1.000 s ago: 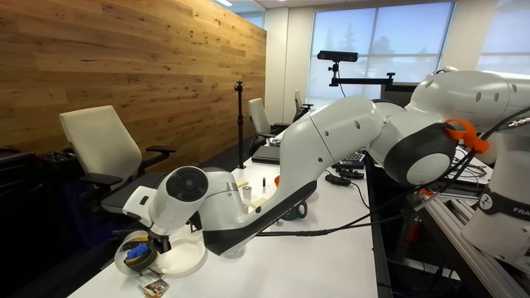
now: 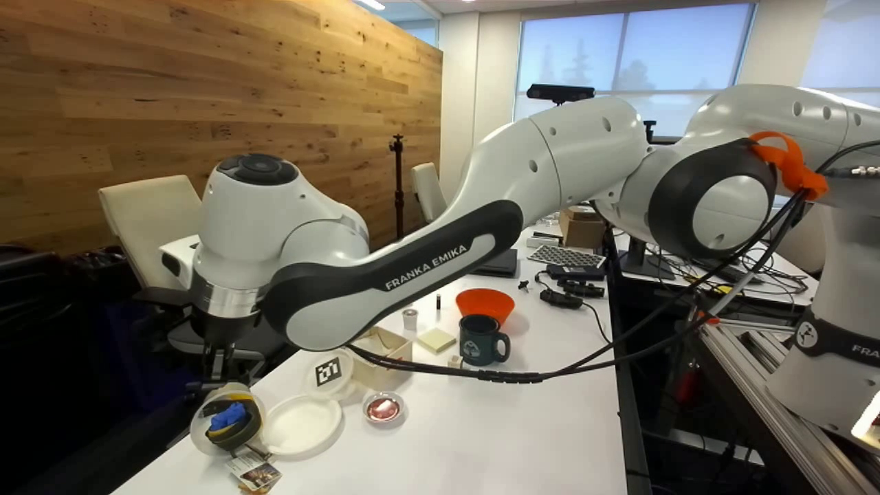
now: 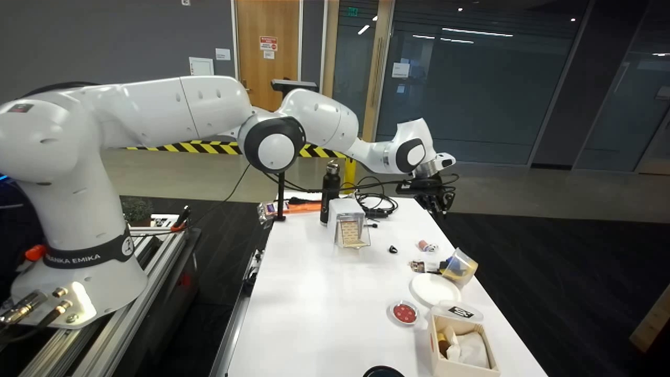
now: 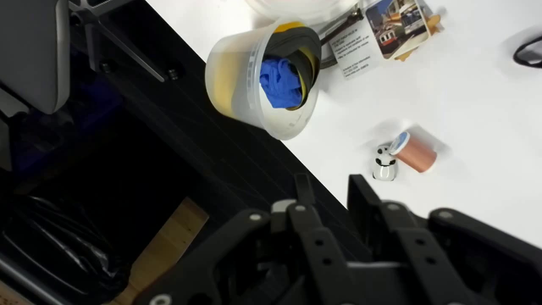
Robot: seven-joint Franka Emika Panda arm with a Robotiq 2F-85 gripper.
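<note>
My gripper stands open, its fingers parted with nothing between them, in the wrist view. It is high over the dark far edge of the table. A clear plastic tub [image 4: 228, 76] lies tipped on its side at that edge. Inside it are a blue cloth [image 4: 280, 84] and a yellow and dark band. A printed card [image 4: 394, 28] rests on the table by its mouth. In exterior view 1 the gripper [image 2: 218, 367] hangs above the tub [image 2: 202, 429], apart from it. In exterior view 2 the gripper [image 3: 436, 210] is beyond the table's edge.
A white plate [image 3: 435, 289], a small red-filled dish [image 3: 403, 312] and a cream box [image 3: 439, 358] stand near the tub. A pink spool [image 4: 417, 153] touches a small panda figure [image 4: 384, 170]. A green mug [image 2: 480, 339] stands before an orange bowl [image 2: 487, 305]. The table's front middle is clear.
The arm has risen and swung left in exterior view 1. My gripper, then low beside the tub and plate, is now higher. The tub and card look unmoved.
</note>
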